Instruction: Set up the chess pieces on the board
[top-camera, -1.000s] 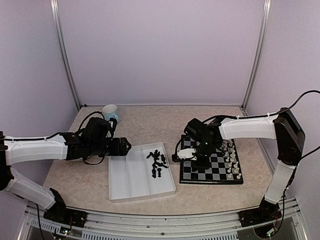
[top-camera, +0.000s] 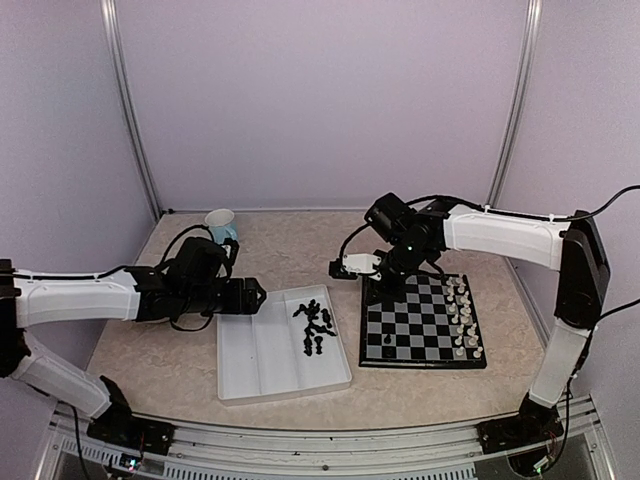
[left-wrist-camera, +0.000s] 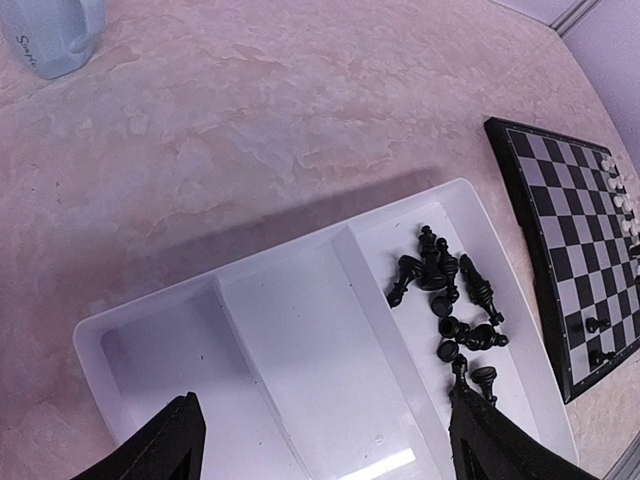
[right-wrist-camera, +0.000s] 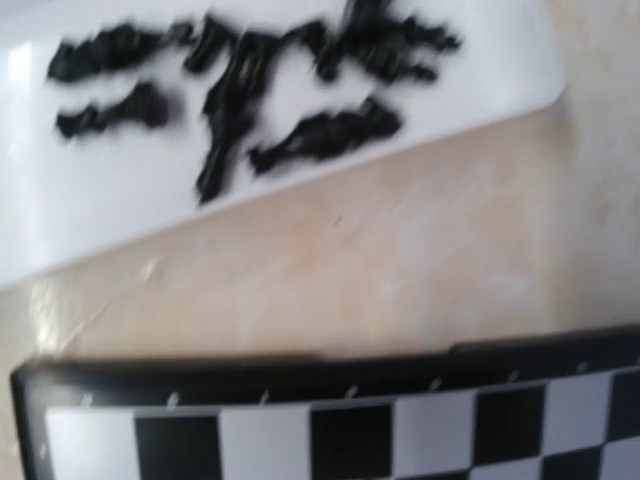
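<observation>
Black chess pieces (top-camera: 318, 325) lie jumbled in the right compartment of the white tray (left-wrist-camera: 290, 250). White pieces (top-camera: 465, 325) stand along the right side of the chessboard (top-camera: 425, 365). Toward its near left corner is a black piece (top-camera: 388, 340); the left wrist view shows two there, one being this black piece (left-wrist-camera: 597, 325). Over the board's far left part hangs my right gripper (top-camera: 385, 292); its fingers do not show in the right wrist view, so whether it is open or shut is unclear. My left gripper is open above the tray, fingers wide apart and empty.
A light blue mug (top-camera: 221, 224) stands behind the left arm. The tray's left and middle compartments look empty. Bare tabletop (top-camera: 300, 240) lies behind the tray, and a narrow strip separates tray and board.
My right gripper has lifted and moved toward the back left, uncovering the board's near left part and the black piece there. The left arm has barely shifted.
</observation>
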